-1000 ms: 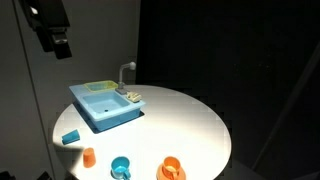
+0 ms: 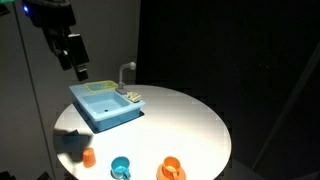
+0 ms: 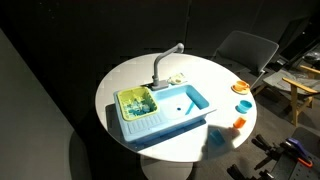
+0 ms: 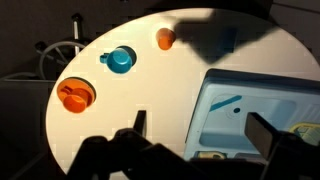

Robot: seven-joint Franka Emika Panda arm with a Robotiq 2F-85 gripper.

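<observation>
My gripper is open, its two dark fingers wide apart and nothing between them. In exterior view 1 it hangs high above the left side of the white round table. Below it stands a light blue sink basin [image 2: 118, 117]. Near the table's front edge are an orange cup [image 2: 89, 157], a blue mug [image 2: 121, 166] and an orange mug [image 2: 171, 164] on an orange saucer [image 2: 178, 176]. A small blue item [image 4: 229, 38] lies in shadow by the basin; what it is I cannot tell.
A grey faucet [image 3: 166, 62] rises behind the basin, with a small pale item [image 3: 178, 79] beside it. A yellow-green rack [image 3: 136, 102] sits in one end of the basin. The table's right part is bare. A chair [image 3: 247, 55] stands beyond the table.
In exterior view 1 my gripper has moved right and lower, toward the basin. The small blue item now looks darker, in shadow. The cups and mugs have stayed put.
</observation>
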